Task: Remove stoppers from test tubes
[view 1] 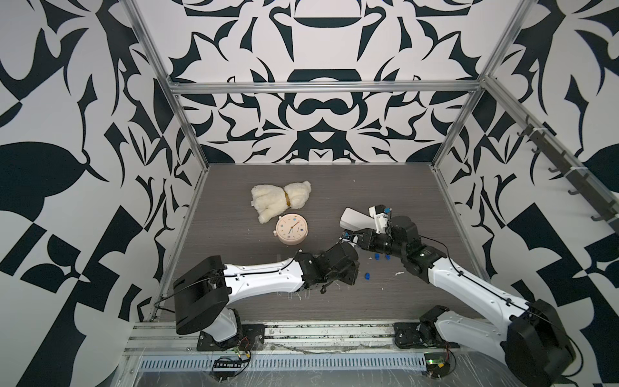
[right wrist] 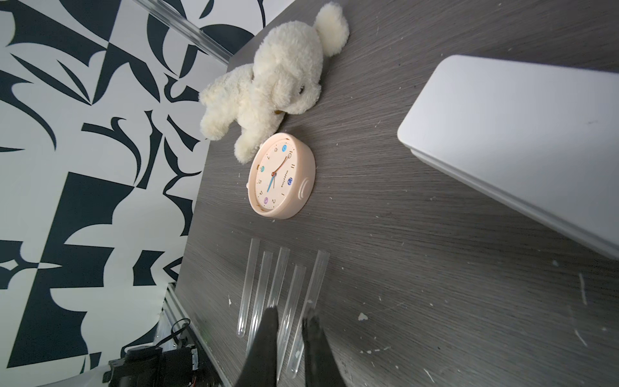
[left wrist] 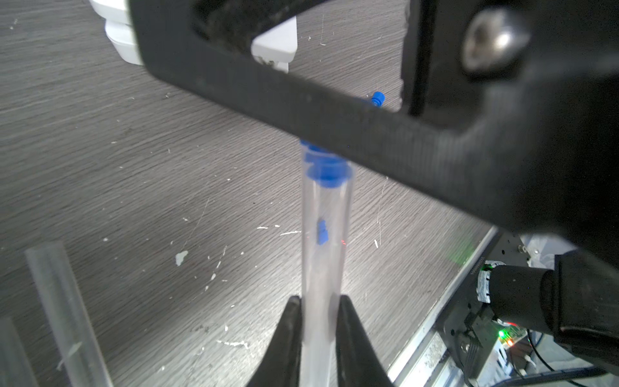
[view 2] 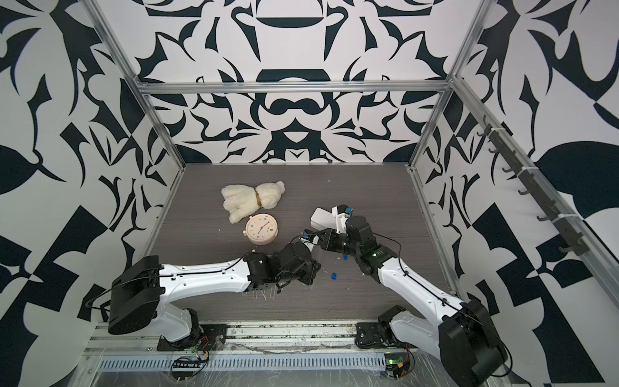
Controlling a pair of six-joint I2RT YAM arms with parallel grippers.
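My left gripper is shut on a clear test tube [left wrist: 324,213], which stands up lengthwise in the left wrist view. A blue stopper [left wrist: 329,171] sits in its mouth, its top hidden behind a black bar of the right gripper. In the top left view the two grippers meet near the table's middle. The right gripper has its fingers slightly apart, with nothing seen held between them. Several clear tubes [right wrist: 248,290] lie side by side on the table, no stoppers showing in them.
A white box [right wrist: 515,142] lies behind the right gripper. Loose blue stoppers [view 1: 367,276] are scattered near the arms. A peach clock [right wrist: 281,175] and a cream plush dog [right wrist: 283,71] rest at the left. The back right of the table is clear.
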